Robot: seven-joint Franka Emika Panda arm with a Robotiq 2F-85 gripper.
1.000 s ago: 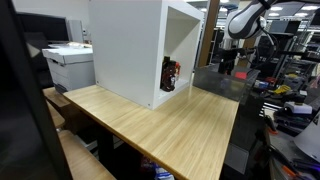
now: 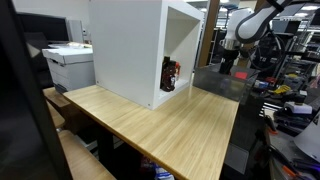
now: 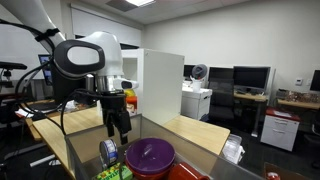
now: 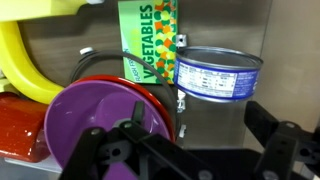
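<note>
My gripper stands open in the wrist view, its two dark fingers wide apart. Between and above them is a can [image 4: 215, 80] with a blue and white label, lying on its side on the grey bin floor. Left of it is a green box [image 4: 152, 35] reading "vegetables". A purple bowl [image 4: 105, 115] with a red vessel around it lies under the left finger. In exterior view 2 the gripper [image 3: 118, 128] hangs over the can [image 3: 108, 152], with the purple bowl [image 3: 150, 157] to the right. Exterior view 1 does not show the fingers.
The bin's walls [image 3: 205, 158] surround these objects. A yellow curved item [image 4: 22, 60] and a red item [image 4: 20, 130] lie at its left in the wrist view. Beside the bin, a wooden table [image 2: 150, 120] is mostly clear, with a white cabinet [image 2: 130, 50] on it.
At the upper right of exterior view 1, the arm has moved slightly to the right. The table and cabinet look the same.
</note>
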